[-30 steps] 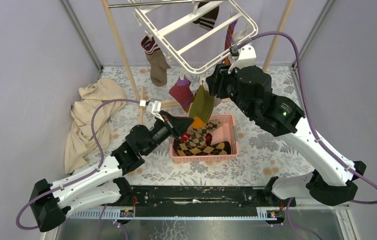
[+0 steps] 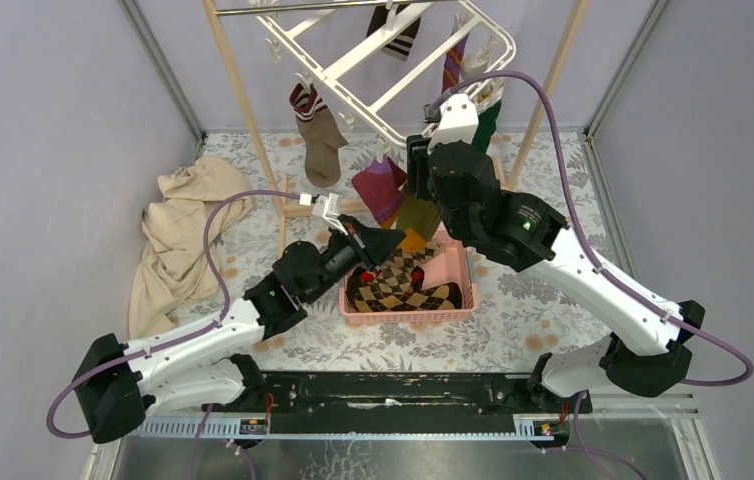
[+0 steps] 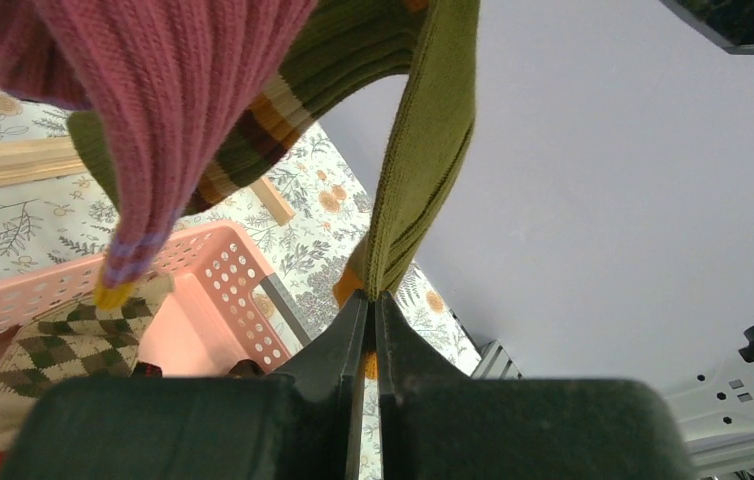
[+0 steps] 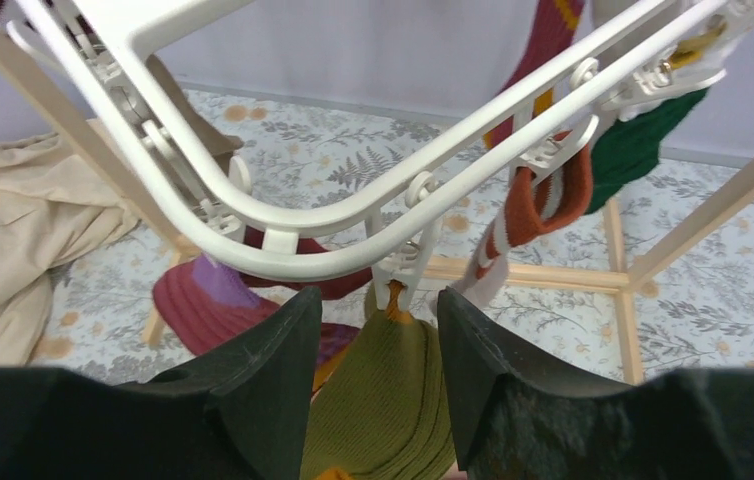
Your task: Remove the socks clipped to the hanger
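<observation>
A white hanger (image 2: 373, 118) with clips hangs over the back of the workspace. One clip (image 4: 400, 262) grips the top of an olive-green sock (image 4: 383, 385). My left gripper is shut on a lower fold of that green sock (image 3: 443, 120). In the right wrist view my right gripper stands part open, a finger on either side just below the clip. Beside it hangs a maroon-purple sock (image 2: 380, 185). A tan sock (image 2: 321, 145) hangs farther left; an orange striped sock (image 4: 528, 215) and a dark green sock (image 4: 643, 135) hang to the right.
Below stands a pink basket (image 2: 408, 316) with checkered socks (image 2: 393, 285) inside. Beige cloth (image 2: 178, 240) lies at the left. A wooden stand (image 2: 238, 95) frames the hanger. Patterned floor on the right is clear.
My left gripper has moved right and slightly toward the back with the green sock. The right gripper has moved left, closer to the clip. The hanger has swayed slightly.
</observation>
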